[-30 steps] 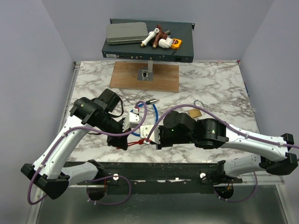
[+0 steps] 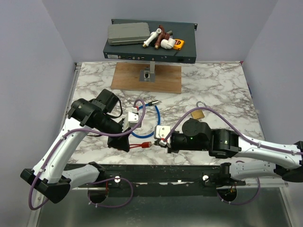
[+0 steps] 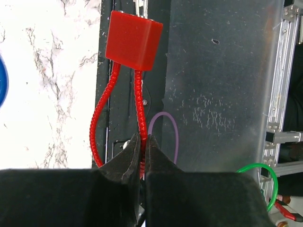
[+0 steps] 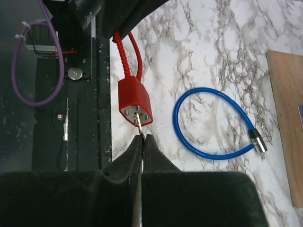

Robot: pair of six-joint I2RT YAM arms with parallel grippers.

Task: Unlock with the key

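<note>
A red cable lock hangs by its red looped cable, with my left gripper shut on that cable. In the right wrist view the lock body turns its metal keyhole face toward my right gripper. That gripper is shut on a thin brass-coloured key, whose blade lines up with the keyhole and appears to meet the face. Whether the blade sits inside cannot be told. From above, the lock lies between both grippers, over the table's front part.
A blue cable lock rests on the marble table near the wooden board. A brass padlock lies to the right. Purple hoses loop over the arms. The dark front edge is close below.
My right gripper has moved right and slightly down, away from the left one, uncovering the lock body. The left arm has stayed nearly still with the cable.
</note>
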